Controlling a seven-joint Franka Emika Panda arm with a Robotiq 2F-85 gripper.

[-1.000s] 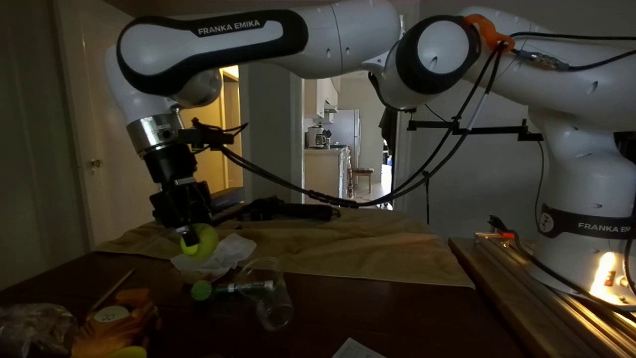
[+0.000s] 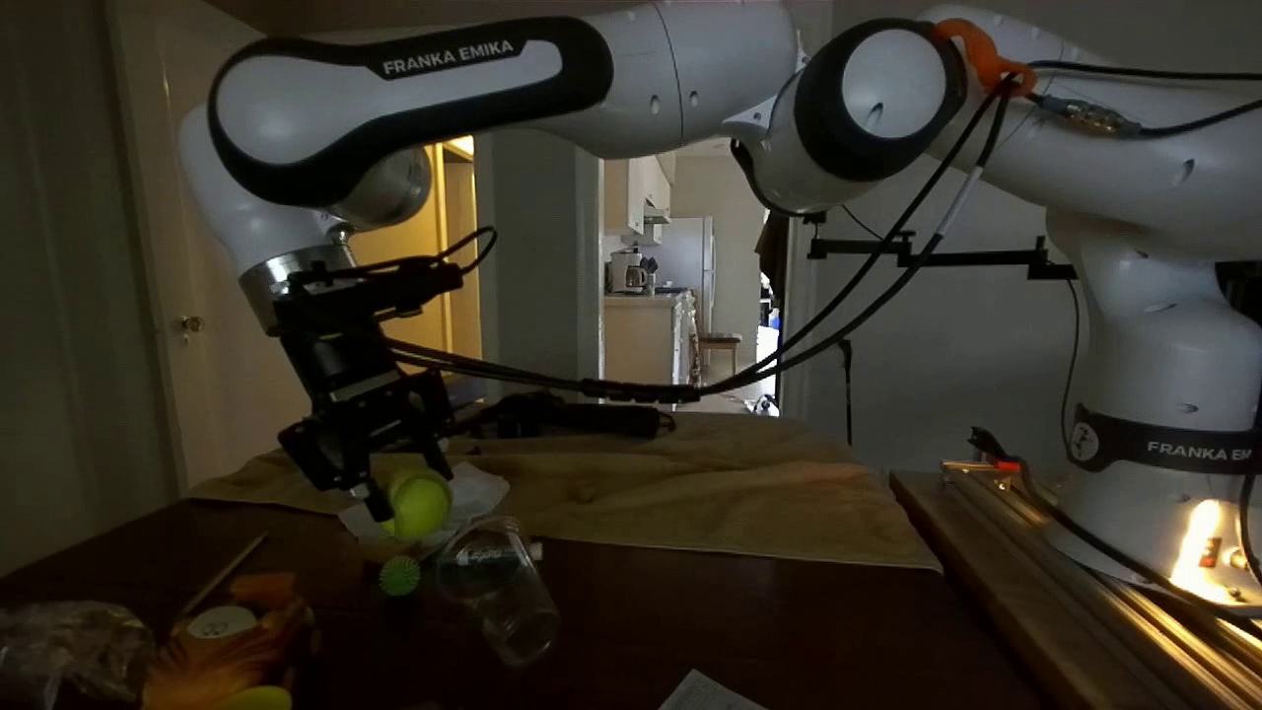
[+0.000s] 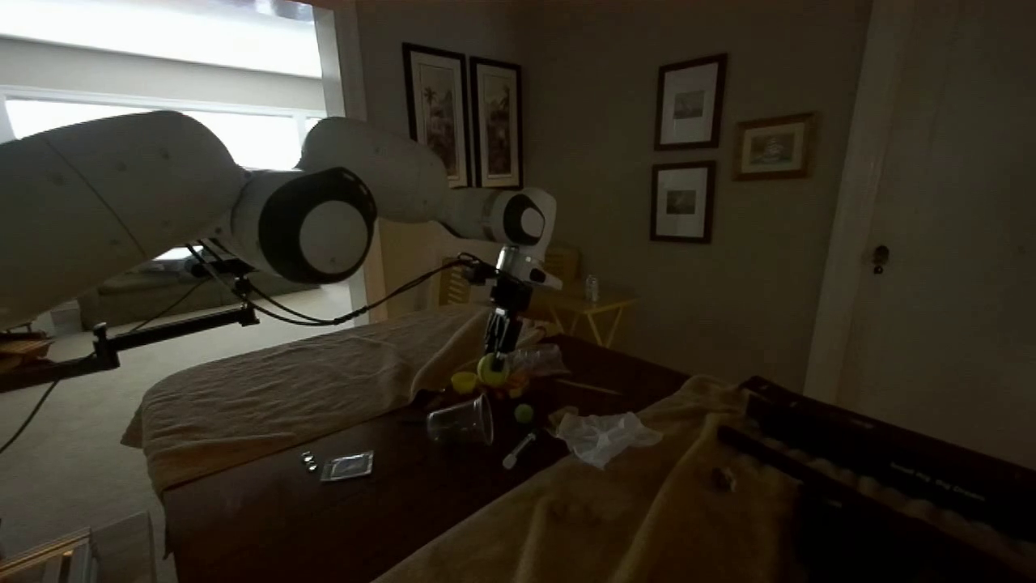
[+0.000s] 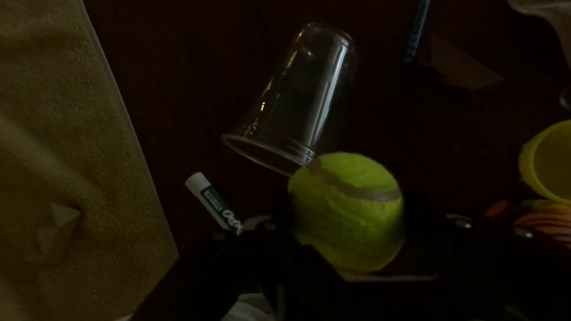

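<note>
A yellow-green tennis ball [image 4: 348,214] is held between the dark fingers of my gripper [image 2: 408,497], which is shut on it. In exterior view 1 the ball hangs above the dark table, in front of the white crumpled sheet. A clear plastic cup [image 4: 302,96] lies on its side, its rim partly behind the ball in the wrist view; whether the two touch cannot be told. Close to the cup's rim lies a white and green marker [image 4: 214,203]. My fingers are mostly lost in shadow in the wrist view.
A small green spiky ball [image 2: 399,576] sits left of the cup. An orange patterned object [image 2: 243,633] and a crinkled clear bag [image 2: 73,645] occupy the near left. A yellow cup [image 4: 548,160] stands to the right in the wrist view. A tan cloth [image 2: 710,485] covers the far table.
My gripper has tilted and turned, and the ball has moved slightly right and down in exterior view 1. The clear cup has shifted left and toward the camera.
</note>
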